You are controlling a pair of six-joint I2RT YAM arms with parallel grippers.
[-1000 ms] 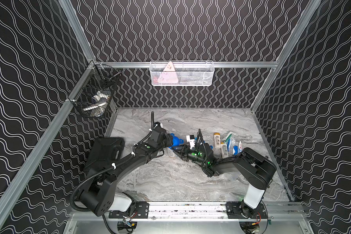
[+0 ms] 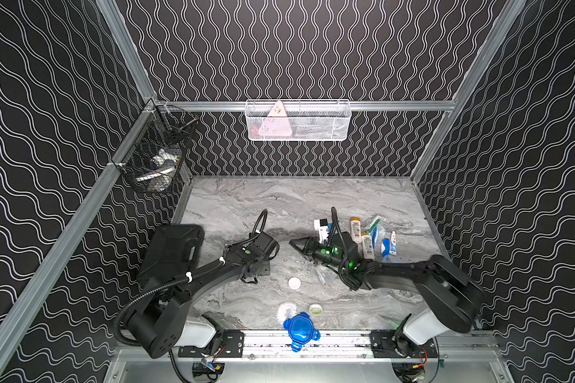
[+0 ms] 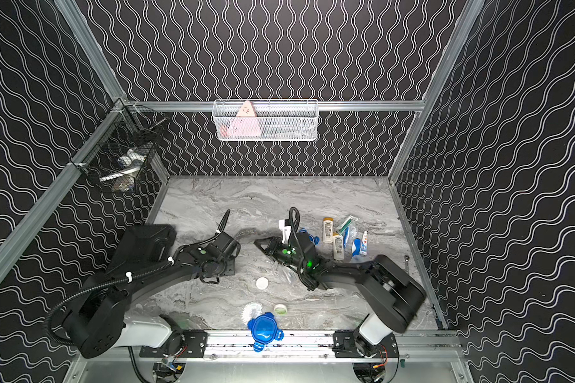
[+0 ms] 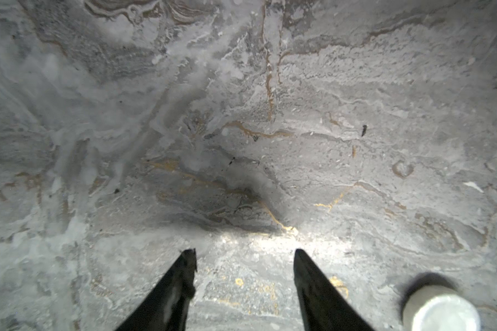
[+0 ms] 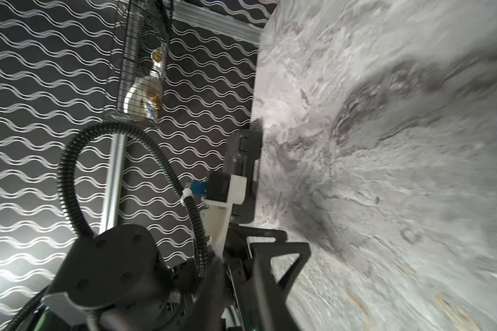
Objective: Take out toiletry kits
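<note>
A blue container with side tabs (image 2: 301, 327) lies at the table's front edge. Near it are a white ruffled piece (image 2: 286, 311), a small green-and-white round piece (image 2: 315, 309) and a white round cap (image 2: 294, 282). Several toiletries lie to the right: an amber-capped bottle (image 2: 355, 228), another bottle (image 2: 367, 246) and a toothpaste tube (image 2: 393, 243). My left gripper is open above bare table, nothing between its fingers. The right gripper looks slightly open, its fingers blurred, with nothing visible between them.
A black case (image 2: 170, 252) stands at the left. White and black pieces (image 2: 321, 226) lie behind the right gripper, and something clear (image 2: 326, 274) lies below it. The wire basket (image 2: 298, 121) hangs on the back wall. Open table lies at the back.
The blue container has gone from between the grippers to the front edge. Loose round pieces now lie near it. My left gripper has drawn back toward the front; the right arm has swung slightly.
</note>
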